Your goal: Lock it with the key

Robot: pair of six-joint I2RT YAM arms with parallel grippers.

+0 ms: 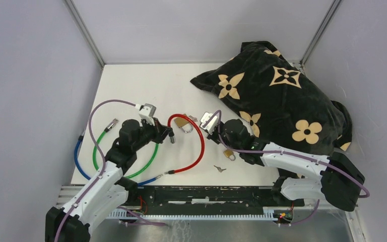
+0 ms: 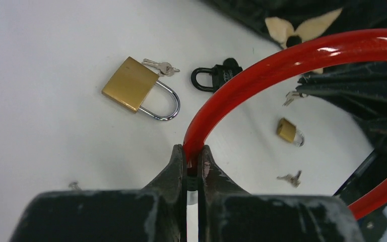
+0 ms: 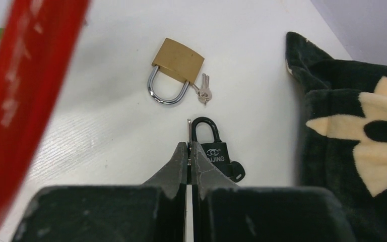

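A small silver key (image 2: pixel 291 98) juts from the tip of my right gripper. In the right wrist view my right gripper is shut, the silver key standing between its fingertips. Beyond it on the table lies a black padlock (image 3: pixel 214 153), its shackle upward in the picture and a black piece at its lower end. A large brass padlock (image 3: pixel 178 59) lies farther off, keys (image 3: pixel 204 92) beside it. My left gripper is shut on a red hose (image 1: pixel 202 144) near one end, its metal fitting (image 1: pixel 172 139) hanging below.
A small brass padlock (image 2: pixel 286 130) and loose keys (image 2: pixel 289 178) lie near the front. Green (image 1: pixel 96 154) and blue (image 1: pixel 78 164) hoses curve at the left. A dark patterned pillow (image 1: pixel 277 101) covers the right. The table's back left is clear.
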